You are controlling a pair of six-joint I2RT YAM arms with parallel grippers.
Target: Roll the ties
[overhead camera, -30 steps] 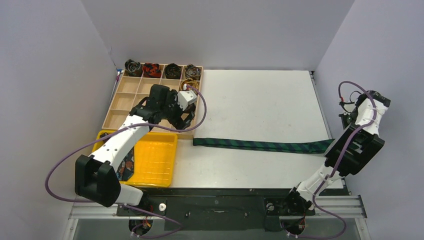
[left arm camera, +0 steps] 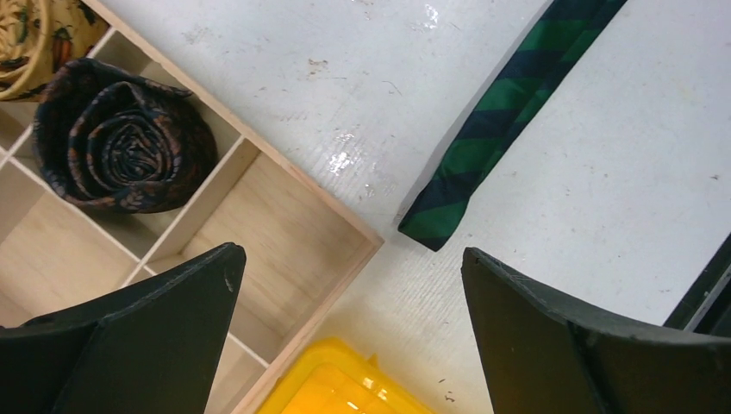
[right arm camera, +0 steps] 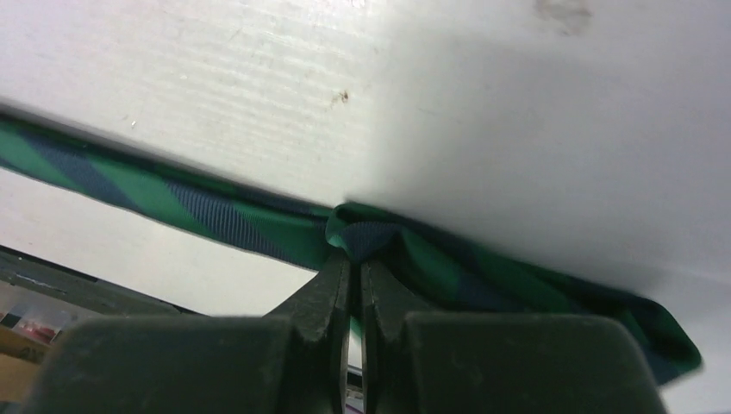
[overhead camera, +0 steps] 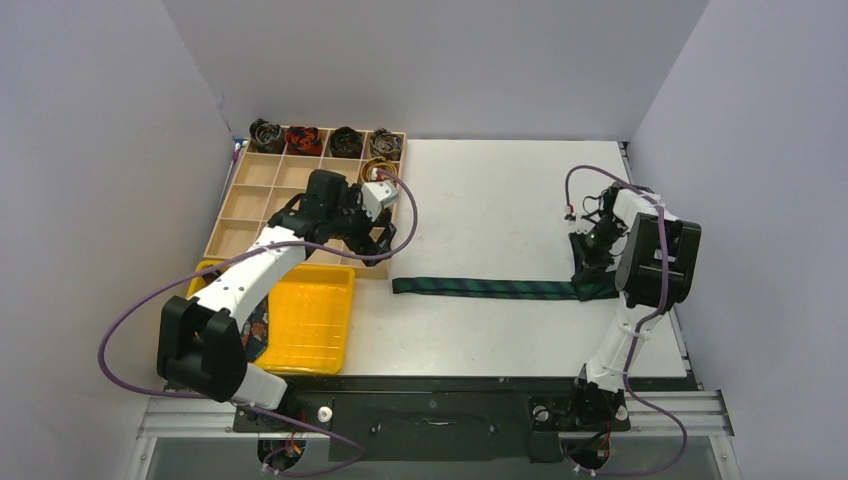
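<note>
A green and navy striped tie (overhead camera: 480,288) lies stretched across the table, its narrow end (left arm camera: 435,220) close to the organizer's corner. At the right its wide end is folded back over itself. My right gripper is shut on a fold of the tie (right arm camera: 371,240), pinched at the fingertips, low over the table. My left gripper stands open above the corner of the wooden organizer (left arm camera: 332,203), with nothing between its fingers. A rolled dark floral tie (left arm camera: 129,151) sits in one compartment below it.
Several rolled ties, among them a red one (overhead camera: 304,140), fill the organizer's back row; many compartments are empty. A yellow bin (overhead camera: 345,330) stands at the front left with a dark patterned tie (overhead camera: 257,330) inside. Behind and in front of the striped tie, the table (overhead camera: 500,200) is clear.
My right gripper has moved left from beyond the table's right edge, carrying the tie's wide end with it and folding it back. The left arm has barely moved.
</note>
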